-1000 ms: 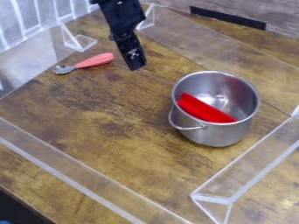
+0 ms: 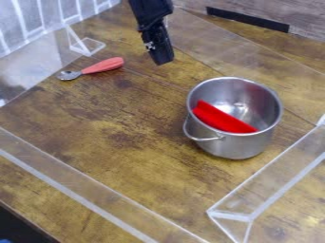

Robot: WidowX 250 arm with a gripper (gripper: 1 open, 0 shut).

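My gripper (image 2: pixel 160 54) hangs from the top centre of the camera view, dark and angled downward, above the table to the right of a red-handled utensil (image 2: pixel 105 65) with a metal head at its left end. Whether the fingers are open is too small to tell. A steel pot (image 2: pixel 230 143) with a wire handle stands at the right, holding a long red object (image 2: pixel 219 118).
The wooden table (image 2: pixel 108 142) is clear in the middle and front left. Clear plastic barriers (image 2: pixel 51 166) run along the left and front edges, with more at the lower right and back. A dark strip (image 2: pixel 286 24) lies at the back right.
My gripper has shifted slightly upward and to the right over the last second. The utensil, the pot and its red content have stayed in place.
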